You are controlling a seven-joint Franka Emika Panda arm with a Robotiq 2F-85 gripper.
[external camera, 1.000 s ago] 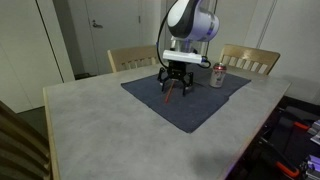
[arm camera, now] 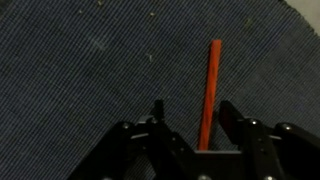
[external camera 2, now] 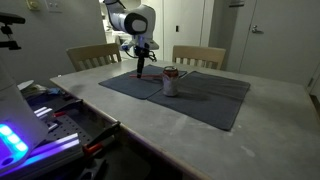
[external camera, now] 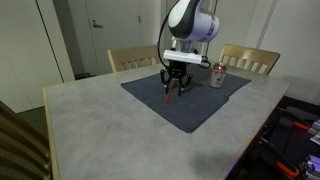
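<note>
An orange-red stick (arm camera: 211,90) lies on the dark cloth (arm camera: 90,60) in the wrist view, its near end reaching down between my fingers. My gripper is part open, one black fingertip on each side of the stick, nearer to it on the right. Exterior view 1 has the gripper (external camera: 176,84) low over the cloth (external camera: 195,113), close by the stick (external camera: 168,92). From the other side, in exterior view 2, the gripper (external camera 2: 140,70) is at the cloth's far part. Whether the fingertips touch the cloth cannot be told.
A can (external camera: 217,75) stands on the cloth to the right of the gripper in exterior view 1. Chairs (external camera: 135,58) line the table's far side. The pale tabletop (external camera: 100,130) is bare at the left and front.
The gripper's fingers have shifted slightly near the stick, while the arm stays over the same spot. Stick, cloth and can look unmoved.
</note>
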